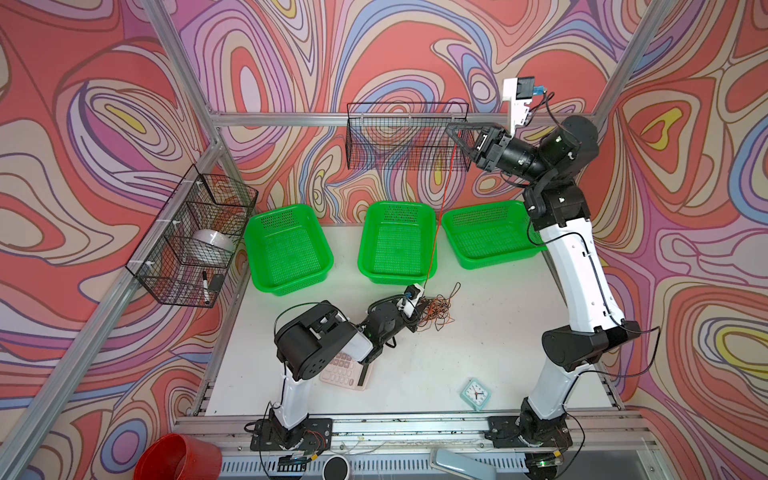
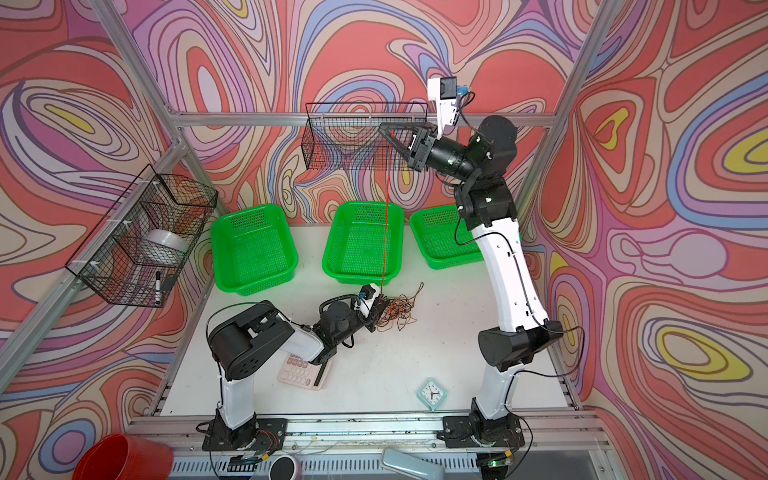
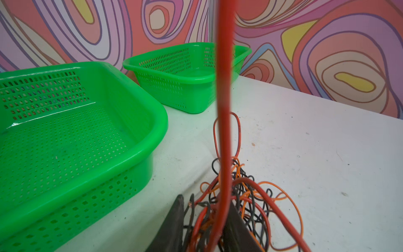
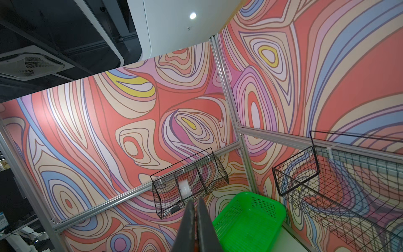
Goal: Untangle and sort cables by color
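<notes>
High above the table, my right gripper is shut on a red cable, which runs taut and steep down to the tangle. In the right wrist view its fingertips are together, with a little red between them. The tangle of red, orange and black cables lies on the white table, a red loop sticking out at its far side. My left gripper is low at the tangle's left side. Its blurred fingers stand somewhat apart with red and dark cables between them; how firmly they grip is unclear.
Three empty green baskets stand along the back: left, middle and right. A pink calculator lies under the left arm, a small clock near the front edge. The table right of the tangle is clear.
</notes>
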